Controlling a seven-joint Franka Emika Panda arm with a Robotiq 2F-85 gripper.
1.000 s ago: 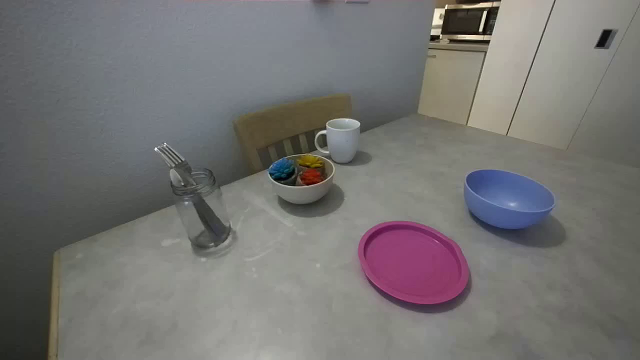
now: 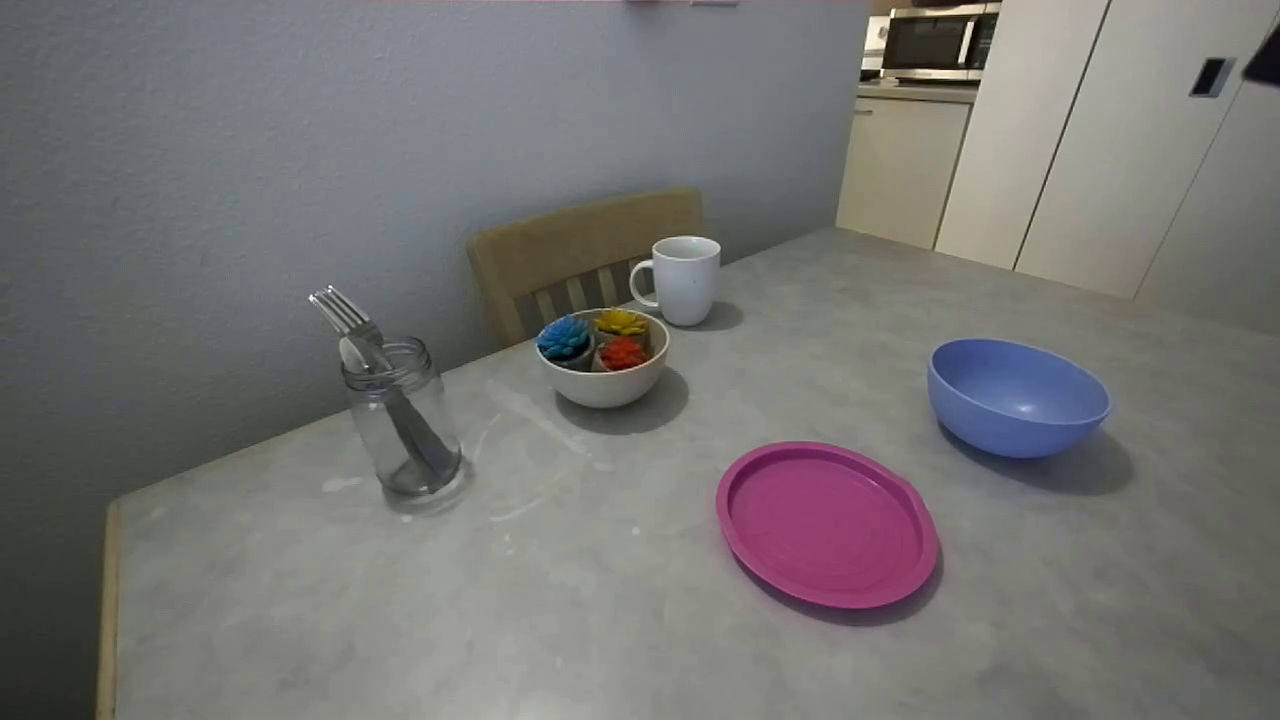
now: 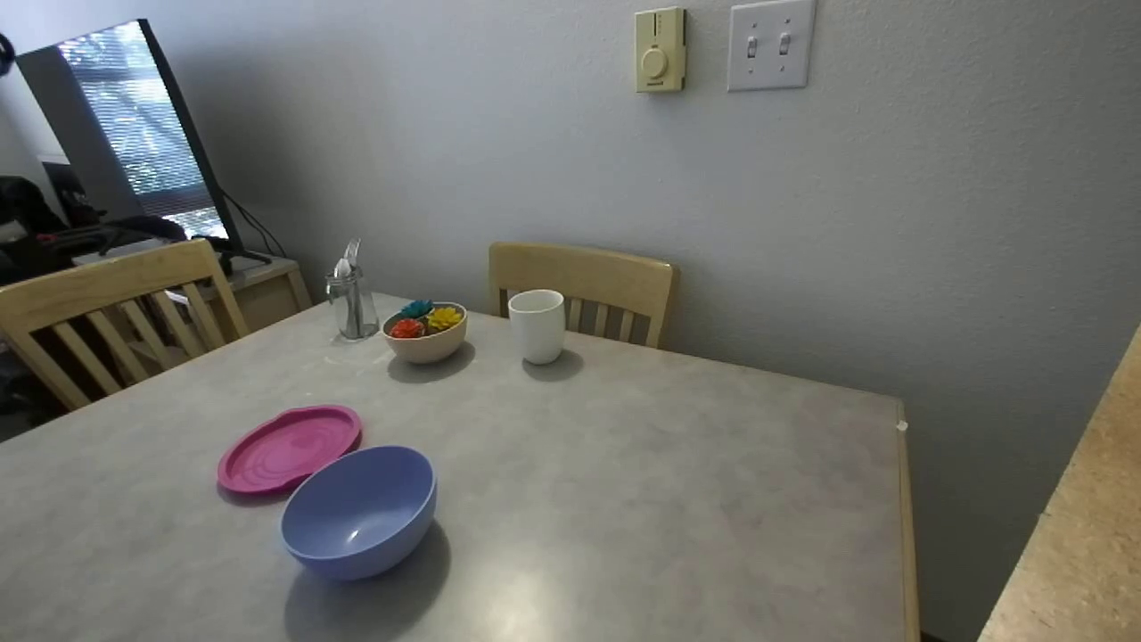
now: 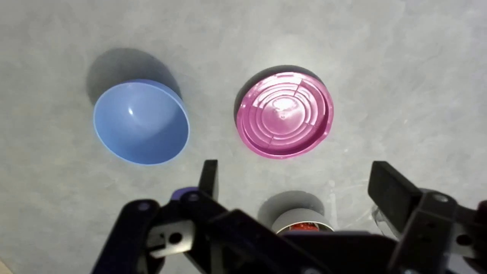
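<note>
In the wrist view my gripper stands open above the table, its two black fingers wide apart with nothing between them. Ahead of the fingers lies a pink plate (image 4: 284,115), and left of that sits an empty blue bowl (image 4: 141,122). A small cream bowl (image 2: 607,386) holds blue, yellow and red succulents; the gripper's body partly covers it in the wrist view. Beside it stands a white mug (image 2: 687,282). A glass jar (image 2: 404,438) with a fork (image 2: 344,316) and other cutlery in it is near the table's left edge in exterior view 1.
The grey table (image 3: 663,481) has wide bare room to the right of the blue bowl in exterior view 2. Wooden chairs (image 3: 583,264) stand at its edges, and a wall runs behind. A counter edge (image 3: 1080,514) shows at far right.
A dark piece, probably of my arm, has come into the top right corner of exterior view 1. The objects on the table have not moved.
</note>
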